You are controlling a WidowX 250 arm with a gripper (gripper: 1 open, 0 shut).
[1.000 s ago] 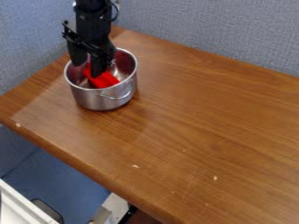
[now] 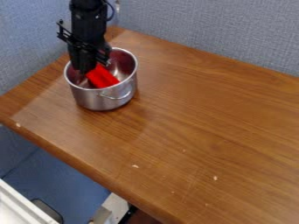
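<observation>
A steel pot (image 2: 105,94) with a wire handle sits on the wooden table (image 2: 187,131) at its left back part. Inside it lies a red block (image 2: 103,77), tilted. My black gripper (image 2: 84,63) reaches down from above into the left back of the pot, just beside the red block. Its fingertips are partly hidden, and I cannot tell whether they are shut or touching the block.
Grey padded walls stand behind and left of the table. Below the table's left edge are a blue surface and a white object (image 2: 17,210). The table's middle and right are clear.
My gripper has moved a little to the left within the pot. The red block looks almost unchanged in place.
</observation>
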